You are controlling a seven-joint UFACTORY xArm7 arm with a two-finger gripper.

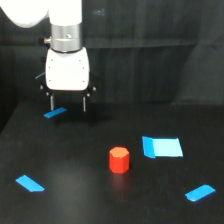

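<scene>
High above the back left of the dark table, my gripper (68, 103) points down from the white arm. Its two thin silver fingers stand wide apart, with nothing visible between them. A red block (119, 160) with a faceted outline stands upright near the middle of the table, well to the right of the gripper and closer to the camera. To the right of the block and behind it lies a flat pale blue square (168, 147), with a darker blue strip (149, 147) along its left edge.
Blue tape pieces mark the table: one (29, 184) at front left, one (200, 192) at front right, one (55, 112) at back left near the gripper. A dark curtain (150, 55) hangs behind. The surface around the red block is clear.
</scene>
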